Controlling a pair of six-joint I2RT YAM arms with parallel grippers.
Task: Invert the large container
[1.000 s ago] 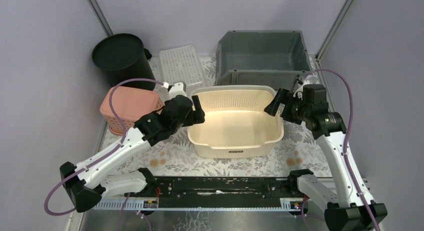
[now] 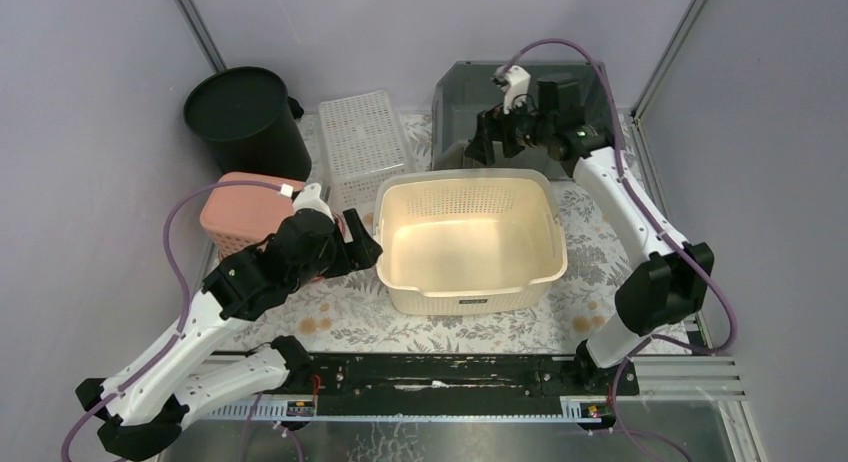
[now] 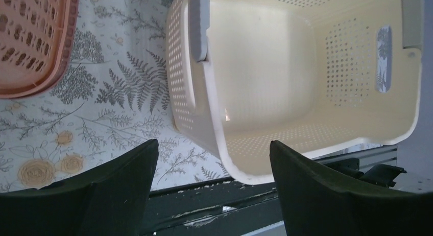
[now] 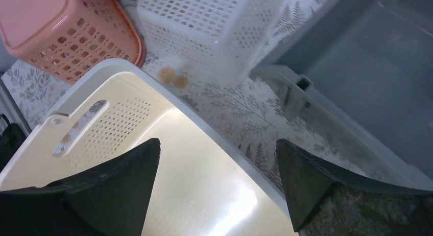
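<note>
The large cream basket (image 2: 470, 247) stands upright at the table's middle, opening upward. In the top view my left gripper (image 2: 358, 244) is at its left rim. The left wrist view shows that gripper open, the basket's rim beyond its fingers, nothing held. My right gripper (image 2: 488, 142) is over the grey bin behind the basket. The right wrist view shows it open (image 4: 217, 169), above the basket's back rim (image 4: 199, 121), holding nothing.
A grey bin (image 2: 455, 102) stands behind, a white perforated tray (image 2: 360, 132) back left, a pink basket (image 2: 245, 197) and a black bucket (image 2: 235, 112) left. Bare table (image 2: 600, 282) shows at the right.
My right gripper has risen back and left, toward the grey bin. My left gripper has moved left and slightly toward the front. The cream basket has barely changed.
</note>
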